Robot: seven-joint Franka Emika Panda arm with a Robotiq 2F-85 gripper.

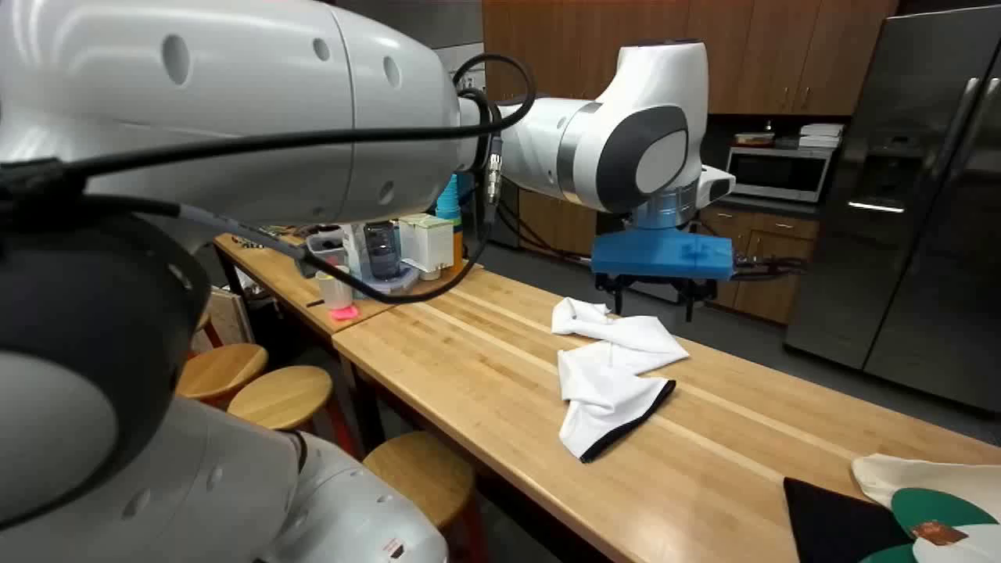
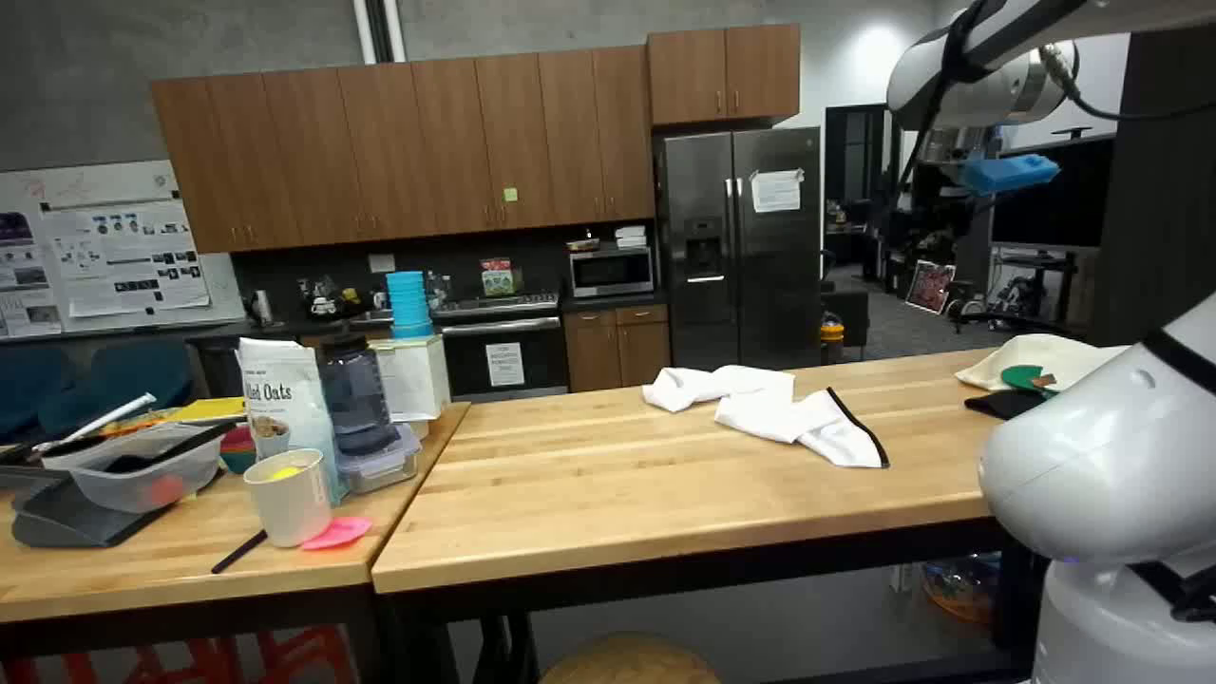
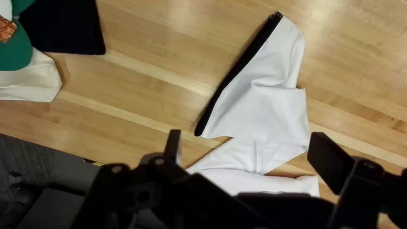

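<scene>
A crumpled white cloth (image 1: 615, 361) with a black band along one end lies on the wooden table (image 1: 488, 403). In the wrist view the cloth (image 3: 267, 110) is folded over itself, and its lower part is partly hidden behind my gripper. That gripper (image 1: 654, 305) hangs above the table's far side, pointing down, under a blue cover. Its two fingers stand wide apart, with nothing held between them and a gap down to the cloth. The second exterior view also has the cloth (image 2: 775, 405) in the middle of the table, while the gripper is dark and unclear there.
Black, green and cream fabric items (image 1: 929, 497) lie at the table's other end. An adjoining table carries a white cup (image 2: 289, 497), a bag of oats (image 2: 291, 399) and plastic containers. Wooden stools (image 1: 422, 474) stand by the near edge. Bare tabletop surrounds the cloth.
</scene>
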